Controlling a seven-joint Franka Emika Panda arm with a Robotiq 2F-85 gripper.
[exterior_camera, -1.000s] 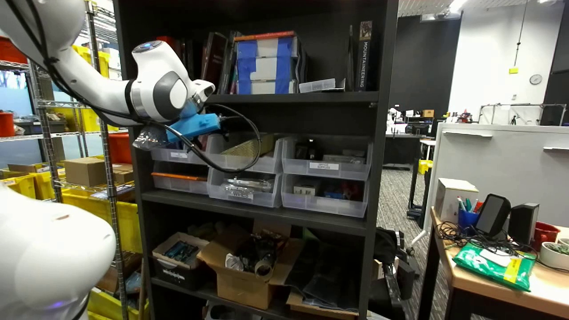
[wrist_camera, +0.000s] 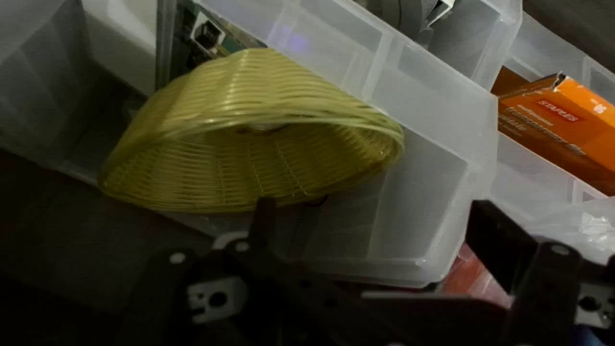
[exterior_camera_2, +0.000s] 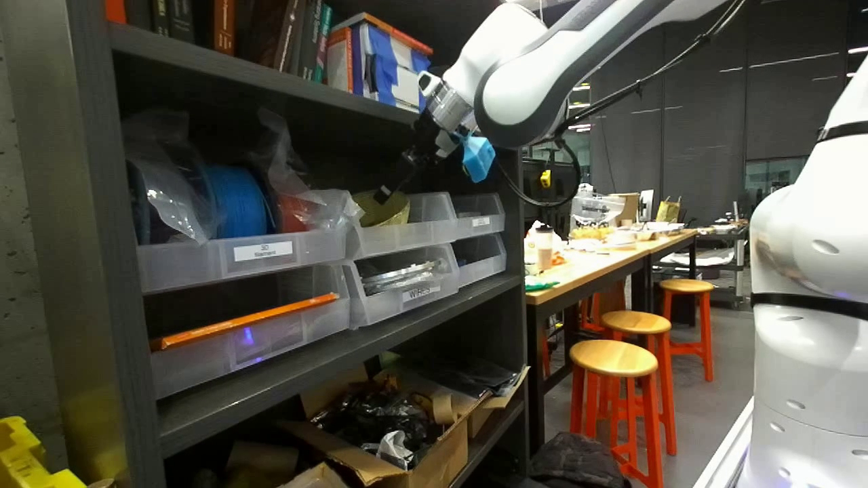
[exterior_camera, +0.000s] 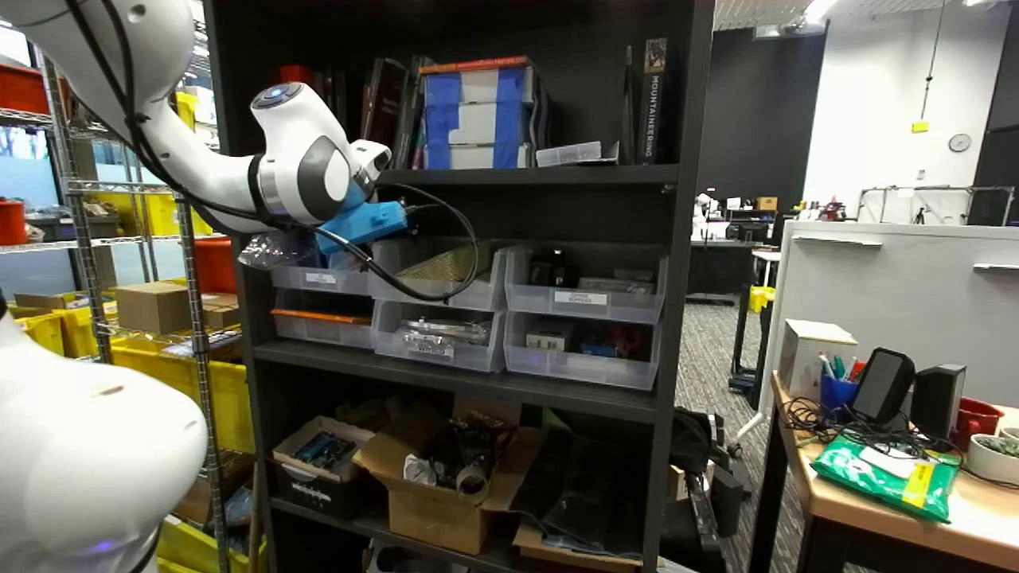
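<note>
A yellow woven basket (wrist_camera: 248, 132) lies tilted on its side in a clear plastic bin (wrist_camera: 426, 230), its mouth facing my gripper in the wrist view. The fingers stand wide apart with nothing between them. One dark fingertip (wrist_camera: 265, 214) overlaps the basket's lower rim in that view; contact cannot be judged. The other finger is off to the right, past the bin's edge. From the second exterior view, the gripper (exterior_camera_2: 382, 194) reaches down at the basket (exterior_camera_2: 390, 213). In the first exterior view the arm's wrist hides the fingers, while the basket (exterior_camera: 444, 267) shows behind the cable.
Neighbouring bins hold blue filament spools (exterior_camera_2: 236, 199), an orange box (wrist_camera: 562, 127) and metal parts (exterior_camera_2: 399, 278). A shelf board (exterior_camera_2: 260, 73) with books runs above the arm's wrist. A black cable (exterior_camera: 468, 253) loops in front of the bins.
The arm's wrist, with its blue mount and cable loop, has shifted a little to the right and slightly up in the first exterior view. The basket and bins look unmoved.
</note>
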